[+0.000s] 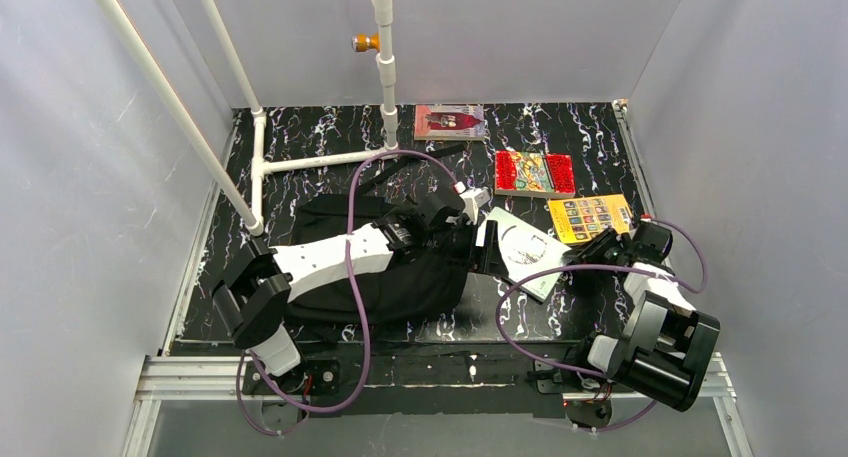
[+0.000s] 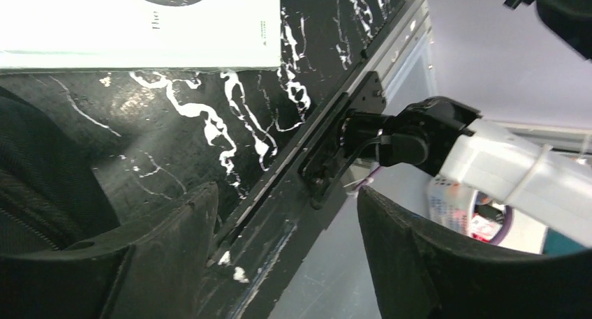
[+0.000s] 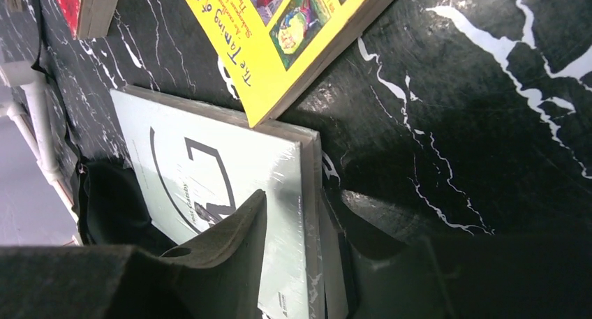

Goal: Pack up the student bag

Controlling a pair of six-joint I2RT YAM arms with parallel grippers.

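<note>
A white book (image 1: pixel 530 249) lies on the black marbled table, with a yellow book (image 1: pixel 588 217) touching its far right corner. The black bag (image 1: pixel 380 297) lies left of it, under my left arm. My left gripper (image 1: pixel 488 247) hangs open over the bag's right side, beside the white book, with nothing between its fingers. My right gripper is part open at the white book's right end, one finger over the cover and the other beside the edge; whether it grips is unclear.
A red-edged book (image 1: pixel 533 174) and a pink book (image 1: pixel 450 122) lie further back. A white pipe frame (image 1: pixel 320 161) stands at the back left. Walls enclose both sides.
</note>
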